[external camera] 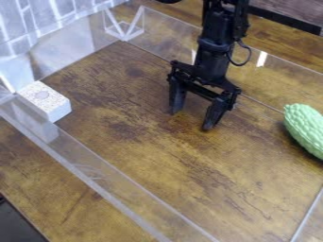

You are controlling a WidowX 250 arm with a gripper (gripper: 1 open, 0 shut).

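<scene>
My black gripper [195,109] is at the upper middle of the camera view, low over the wooden board, its two fingers pointing down and standing apart. It appears open, and nothing shows between the fingers. A green bumpy object [305,129] lies at the right edge, apart from the gripper. A white block [44,102] rests at the left by the clear wall.
Clear plastic walls [108,184] border the wooden surface [177,189]. The middle and lower part of the surface are bare. A grey surface patterned with white lines [44,24] fills the top left corner beyond the wall.
</scene>
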